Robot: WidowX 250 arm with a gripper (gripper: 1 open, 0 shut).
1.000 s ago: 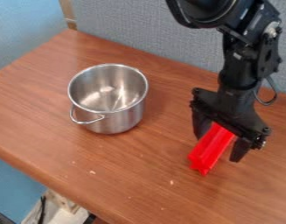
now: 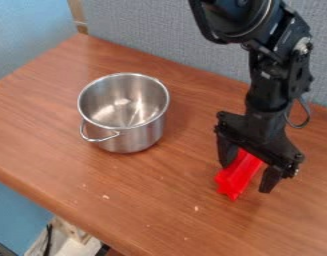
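My black gripper [image 2: 250, 168] is low over the wooden table at the right, open, with its fingers down on either side of a red block [image 2: 237, 178], which lies on the tabletop and is partly hidden by the gripper. A steel pot [image 2: 123, 132] with a side handle stands to the left, apart from the block.
The wooden table [image 2: 112, 190] is otherwise clear around the pot and the block. A grey padded wall [image 2: 152, 30] runs along the back, and the table's left front edge drops to a blue surface.
Over the last second the arm and gripper have shifted very slightly around the red block. The block and the pot look unmoved.
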